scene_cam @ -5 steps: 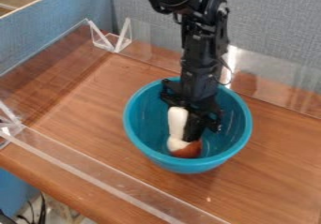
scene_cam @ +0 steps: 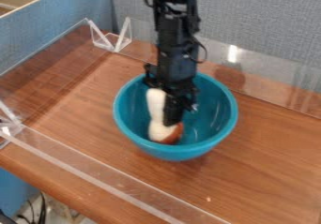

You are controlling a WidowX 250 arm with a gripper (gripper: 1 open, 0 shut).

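Note:
A teal bowl (scene_cam: 213,140) stands on the wooden table. Inside it is an elongated object (scene_cam: 158,111), white on top with an orange-red lower end. The black gripper (scene_cam: 168,104) reaches down into the bowl over this object, its fingers around the white part; it appears shut on it, though the fingertips are partly hidden in the dark shape.
Bare wooden table (scene_cam: 82,115) lies to the left and right of the bowl. Clear plastic edging runs along the table's sides, and a grey panel (scene_cam: 257,36) stands behind. Cables show at the lower left.
The gripper, the white-and-orange object and the bowl have shifted left and slightly up in the view over the last second.

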